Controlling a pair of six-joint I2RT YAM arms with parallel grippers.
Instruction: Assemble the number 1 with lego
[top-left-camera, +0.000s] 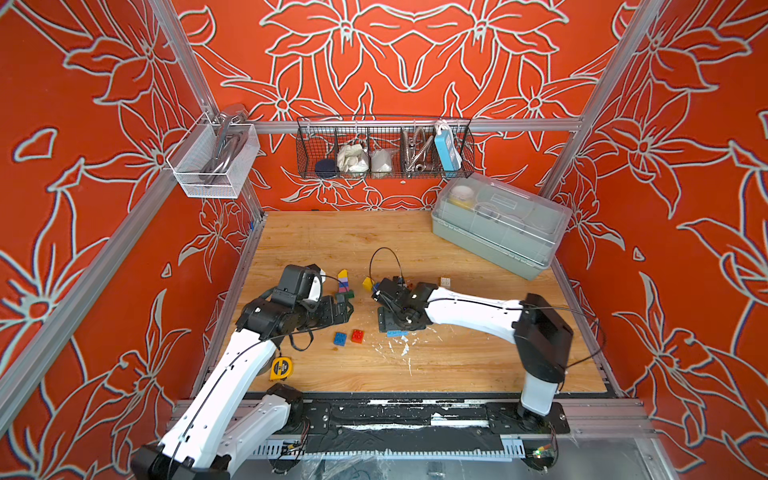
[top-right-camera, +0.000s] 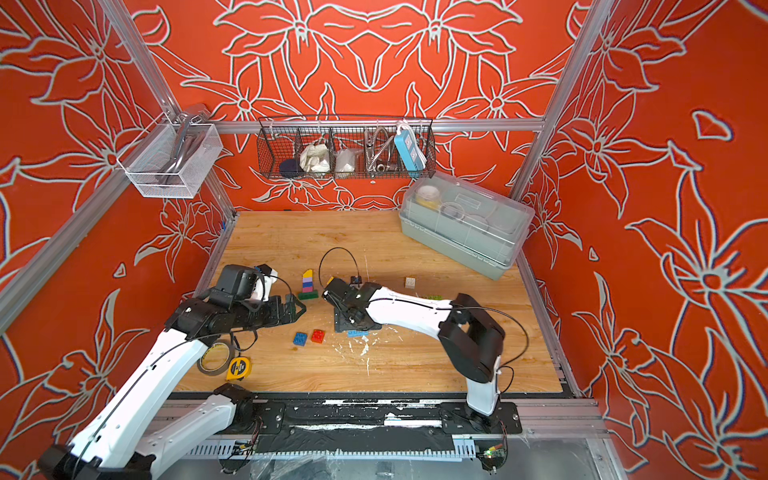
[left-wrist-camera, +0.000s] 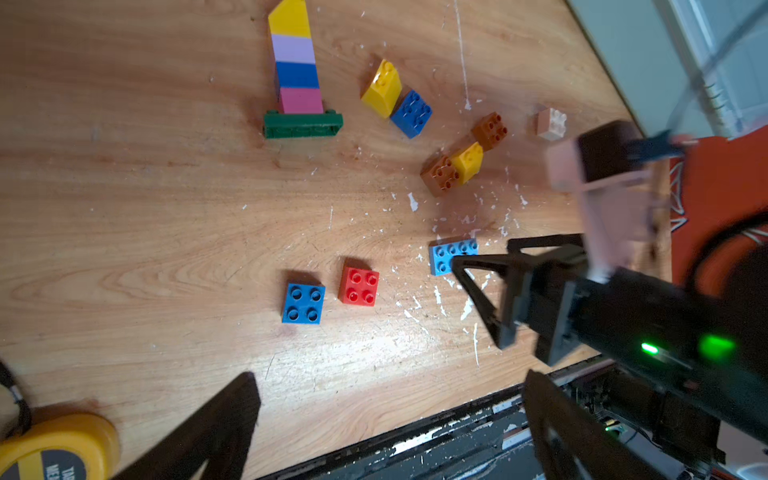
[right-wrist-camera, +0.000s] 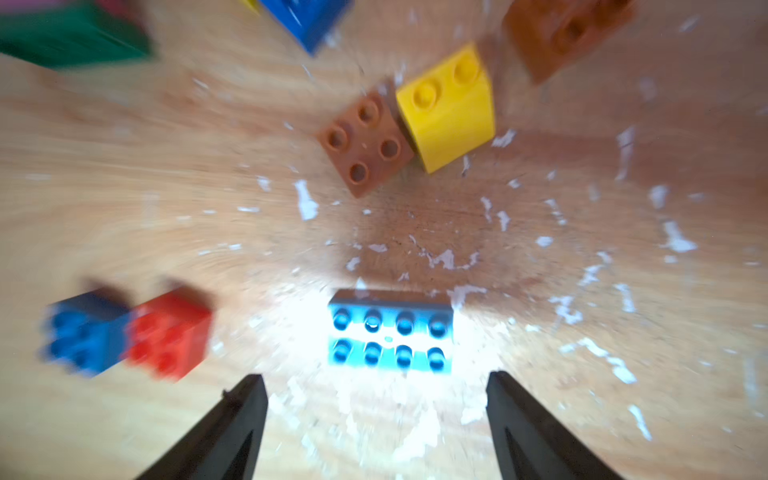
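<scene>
In the left wrist view, a light blue eight-stud brick (left-wrist-camera: 453, 256) lies flat on the table near my right gripper. The right wrist view shows this light blue brick (right-wrist-camera: 390, 334) just ahead of my right gripper, whose fingers stand apart with nothing between them. My left gripper is open and empty, left of the loose bricks. A number-1 shape lies farther back: green base (left-wrist-camera: 302, 125), pink (left-wrist-camera: 301, 101), blue (left-wrist-camera: 297, 75), lilac (left-wrist-camera: 293, 49) and a slanted yellow top (left-wrist-camera: 289, 17). Separate blue (left-wrist-camera: 303, 304) and red (left-wrist-camera: 359, 286) bricks lie nearer the front.
Brown (left-wrist-camera: 441, 174) and yellow (left-wrist-camera: 468, 162) bricks lie behind the light blue one. Another yellow (left-wrist-camera: 383, 86) and blue (left-wrist-camera: 411, 113) pair sits by the figure. A tape measure (top-left-camera: 281, 368) lies front left; a grey toolbox (top-left-camera: 501, 225) fills the back right.
</scene>
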